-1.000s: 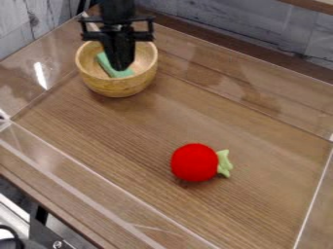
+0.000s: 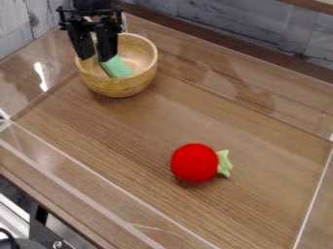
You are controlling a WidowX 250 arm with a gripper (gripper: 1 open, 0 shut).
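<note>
My black gripper (image 2: 95,47) is at the top left, over the left part of a yellow wooden-looking bowl (image 2: 134,80). A green object (image 2: 117,67) lies inside the bowl, just below and right of the fingers. Whether the fingers hold anything cannot be told. A red round object (image 2: 194,162) with a pale green piece (image 2: 223,164) at its right lies on the lower right of the table.
The wooden table (image 2: 104,146) is mostly clear in the middle and right. A pale wall (image 2: 19,19) borders it at the upper left, and a rim runs along the right.
My gripper has moved left from above the bowl's right and middle to its left part. The bowl and red object look unmoved.
</note>
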